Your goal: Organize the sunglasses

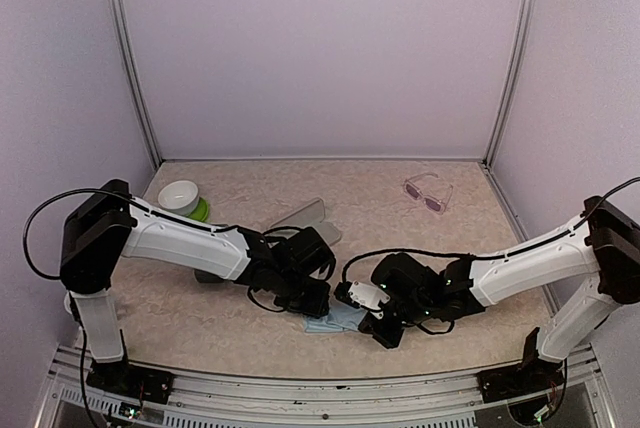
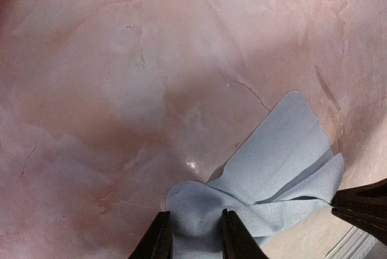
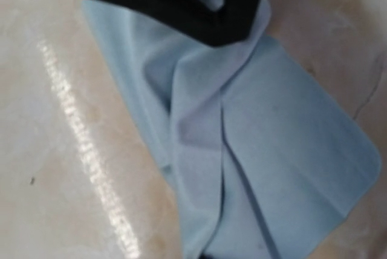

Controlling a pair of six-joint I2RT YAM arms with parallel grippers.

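Pink-lensed sunglasses (image 1: pixel 432 203) lie on the table at the back right, clear of both arms. A grey open case (image 1: pixel 312 216) lies mid-table, partly hidden behind the left arm. The light blue cloth (image 1: pixel 337 319) lies folded near the front, between the two grippers. In the left wrist view, my left gripper stands part open, with the cloth (image 2: pixel 284 150) showing beneath and between its fingers. At the cloth's other end, my right gripper is shut on its edge. The right wrist view shows the cloth (image 3: pixel 296 126) creased, with the left gripper's black fingers (image 3: pixel 233 23) over it.
At the back left a white bowl (image 1: pixel 178 196) stands with a green dish (image 1: pixel 200 211) by it. A dark object (image 1: pixel 208 276) is partly hidden under the left arm. Between the case and the sunglasses the table is bare.
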